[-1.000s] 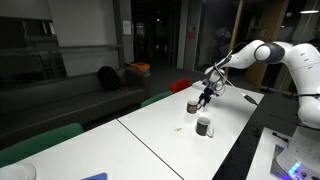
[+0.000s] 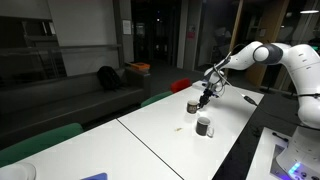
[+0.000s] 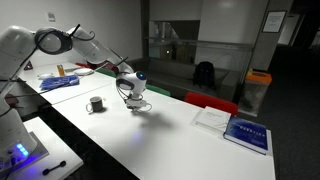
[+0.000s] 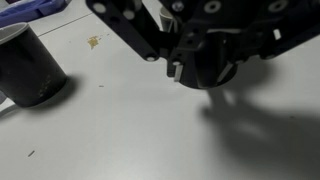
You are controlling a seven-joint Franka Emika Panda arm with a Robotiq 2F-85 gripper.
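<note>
Two dark mugs stand on the white table. The nearer mug (image 2: 203, 127) is upright and clear of the gripper; the wrist view shows this mug (image 4: 32, 68) at the left edge. Farther back is the second mug (image 2: 192, 106), close beside my gripper (image 2: 203, 103). From the wrist, the gripper has its two fingertips spread apart, with the dark body of the far mug (image 4: 208, 82) just behind or between them. Whether the fingers touch it cannot be made out. The second exterior view shows the gripper (image 3: 132, 104) low over the table, to the right of the near mug (image 3: 97, 104).
A blue object (image 2: 94, 177) and a white plate (image 2: 17, 172) lie at the table's near end in the first exterior view. A white book and a blue book (image 3: 245, 133) sit at the right in the second. Much of the table between is clear.
</note>
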